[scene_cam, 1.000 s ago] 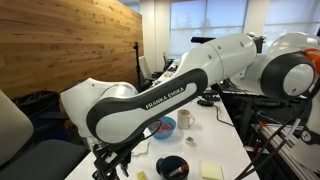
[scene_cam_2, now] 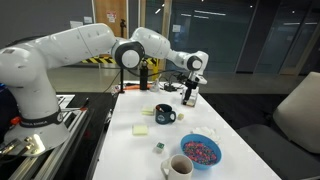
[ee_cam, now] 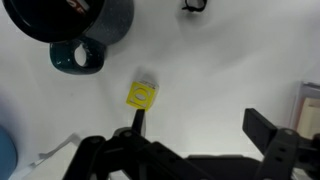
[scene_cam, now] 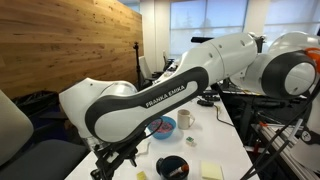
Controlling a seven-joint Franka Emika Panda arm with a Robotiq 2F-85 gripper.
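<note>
My gripper stands open above the white table, and no object sits between its fingers in the wrist view. A small yellow block [ee_cam: 141,95] with a marking on top lies near the left finger, apart from it. At the upper left of that view is a dark mug [ee_cam: 118,18] with its handle turned toward the block. A small black object [ee_cam: 194,4] is cut off at the top edge. In exterior view 2 the gripper [scene_cam_2: 189,98] hangs at the far end of the table, beyond the dark mug [scene_cam_2: 166,113].
A blue bowl [scene_cam_2: 201,147] with reddish contents and a white mug [scene_cam_2: 179,167] stand at the near end in exterior view 2. A pale yellow pad [scene_cam_2: 140,130] and a small greenish block [scene_cam_2: 159,147] lie on the table. Bare table runs along the right side.
</note>
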